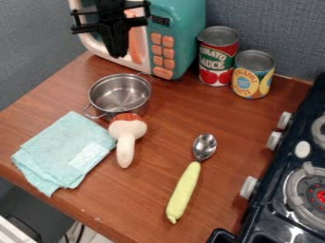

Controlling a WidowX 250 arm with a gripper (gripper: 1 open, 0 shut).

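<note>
My black gripper is raised at the top left, in front of the turquoise microwave, above a small steel pot; I cannot tell whether its fingers are open or shut. Below the pot lies a toy mushroom, pale with a red tip. A folded light blue cloth lies left of it. A steel spoon and a pale yellow corn-like piece lie to the right.
A red can and a yellow can stand at the back right. A black stove fills the right side. The wooden counter has bare patches in the middle.
</note>
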